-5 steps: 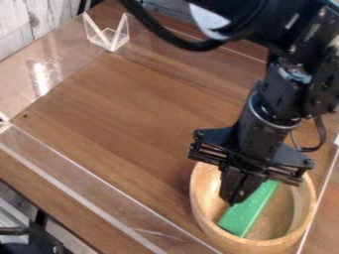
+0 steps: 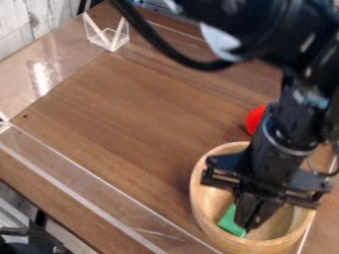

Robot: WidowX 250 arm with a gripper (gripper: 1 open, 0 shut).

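Note:
A wooden bowl (image 2: pixel 212 198) stands at the lower right of the table, with a green block (image 2: pixel 231 220) lying inside it, partly hidden by my gripper. My gripper (image 2: pixel 255 212) reaches down into the bowl over the block, its fingers close together; whether anything is between them is hard to see.
A red round object (image 2: pixel 253 120) sits behind the arm at the right. The wooden tabletop (image 2: pixel 126 129) is clear to the left, bordered by clear plastic edging. A clear plastic bracket (image 2: pixel 109 32) stands at the back left.
My gripper has moved right and lower into the bowl, now covering more of the green block. A red object has come into view behind the arm.

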